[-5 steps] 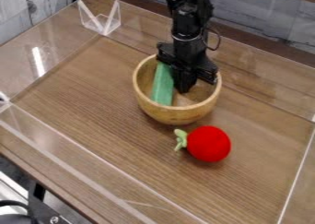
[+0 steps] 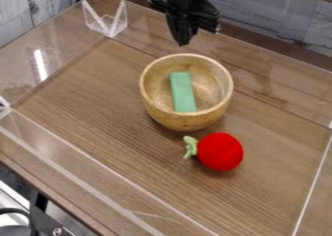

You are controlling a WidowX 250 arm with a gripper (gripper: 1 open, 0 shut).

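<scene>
A wooden bowl [image 2: 209, 85] sits near the middle of the table, with a green bar [image 2: 183, 91] lying inside it. A red tomato-like object [image 2: 219, 154] with a green top lies just below and right of the bowl. The dark gripper [image 2: 184, 32] hangs above and behind the bowl, clear of it, its narrow tips pointing down. Nothing shows between the tips, and how far apart they stand is hard to tell.
A clear plastic-looking object [image 2: 109, 18] stands at the back left. The wooden table [image 2: 84, 123] is bare to the left, to the right and along the front. A dark cable or part shows at the lower left corner.
The gripper has risen up and back out of the bowl, leaving the green bar lying in it. Earlier it was down in the bowl at the bar.
</scene>
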